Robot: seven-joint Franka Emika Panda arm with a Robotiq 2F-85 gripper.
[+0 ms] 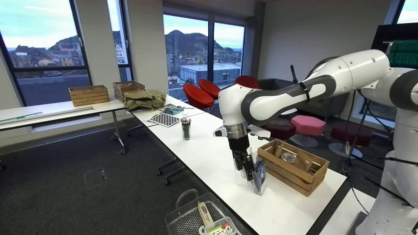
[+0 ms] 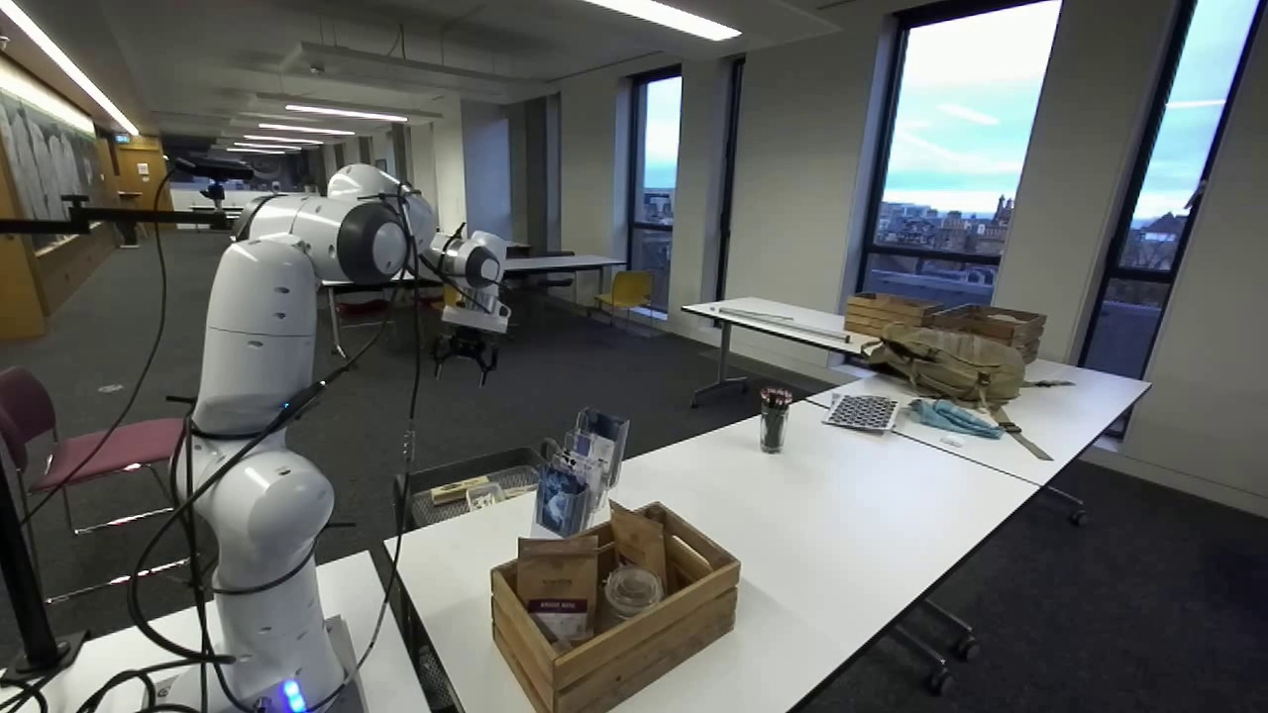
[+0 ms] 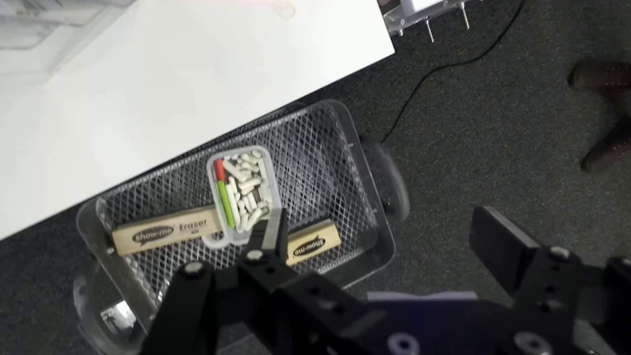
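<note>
My gripper is open and empty, its fingers far apart in the wrist view. One finger (image 3: 273,228) overlaps the mesh basket (image 3: 313,151) in that view; the other appears over dark carpet. Inside the basket lie a clear tub of chalk (image 3: 247,183), a long wooden eraser (image 3: 168,230) and a shorter eraser (image 3: 314,241), partly covered by the finger. Exterior view 2 has the gripper (image 2: 461,373) raised beyond the table, clear of any object. From exterior view 1, the gripper (image 1: 247,172) overlaps the clear leaflet holders (image 1: 259,178).
A wooden crate (image 2: 648,648) with paper pouches and a glass jar stands beside the leaflet holders (image 2: 568,493). Farther along are a pencil glass (image 2: 774,422), a checkered board (image 2: 863,412) and a green bag (image 2: 951,362). The middle of the white table (image 2: 820,523) is clear.
</note>
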